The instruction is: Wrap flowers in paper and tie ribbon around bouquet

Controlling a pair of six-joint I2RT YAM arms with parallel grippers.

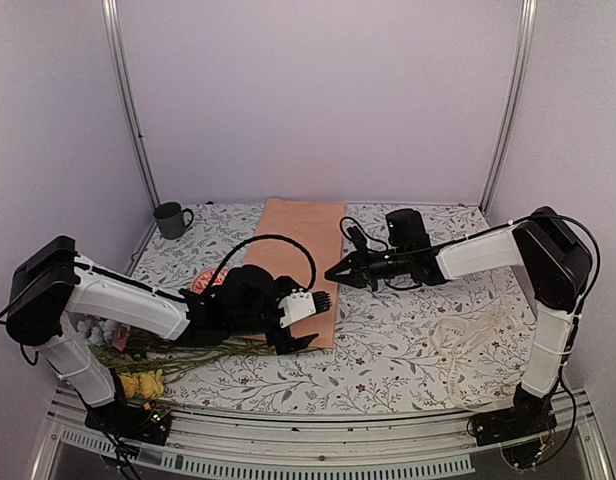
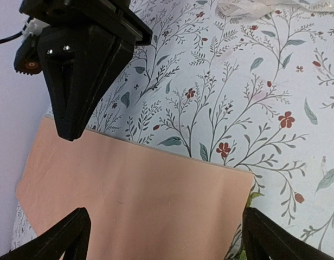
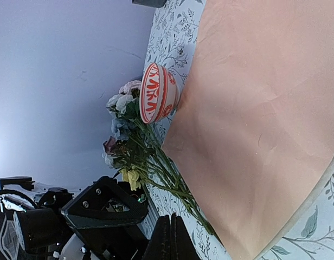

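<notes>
Pink wrapping paper [image 1: 298, 222] lies on the patterned cloth in the middle of the top view. Its near end passes under my left gripper [image 1: 313, 322], which stands open; in the left wrist view the fingers [image 2: 61, 238] are wide apart with paper beneath them. My right gripper is shut with nothing between its fingertips, and the paper [image 3: 254, 119] lies outside them. In the top view the right gripper [image 1: 333, 276] hovers by the paper's right edge. Fake flowers [image 3: 129, 138] lie at the left, their stems partly hidden by my left arm.
An orange-and-white patterned bowl [image 3: 159, 92] rests between the flowers and the paper. At the back left stands a dark mug [image 1: 171, 220]. A pale, sheer ribbon [image 1: 468, 345] lies loosely on the right. Cloth between the paper and the ribbon is clear.
</notes>
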